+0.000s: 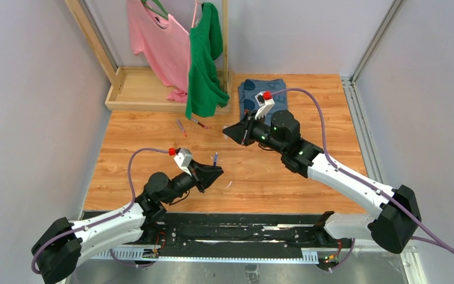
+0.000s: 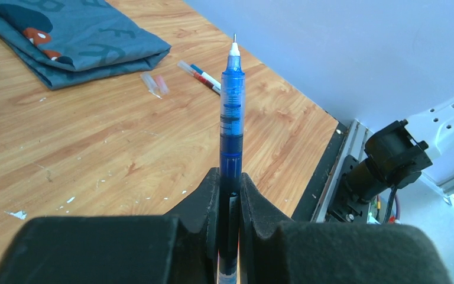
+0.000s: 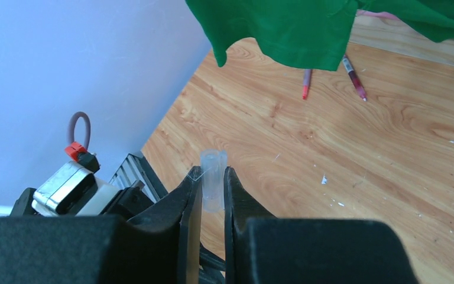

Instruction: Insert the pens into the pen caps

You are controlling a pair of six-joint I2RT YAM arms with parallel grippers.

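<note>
My left gripper is shut on a blue pen (image 2: pixel 231 106), held upright with its tip up in the left wrist view. In the top view it is at the lower middle of the table (image 1: pixel 124 183). My right gripper is shut on a clear pen cap (image 3: pixel 213 163), raised above and to the right of the left gripper in the top view, the two apart. Loose pens (image 1: pixel 199 123) lie near the rack; more pens (image 2: pixel 204 78) and caps (image 2: pixel 152 83) lie beside the folded cloth in the left wrist view.
A wooden rack (image 1: pixel 118 100) with hanging pink (image 1: pixel 159 41) and green (image 1: pixel 204 71) shirts stands at the back left. A folded blue cloth (image 1: pixel 263 86) lies at the back middle. The left part of the table is mostly clear.
</note>
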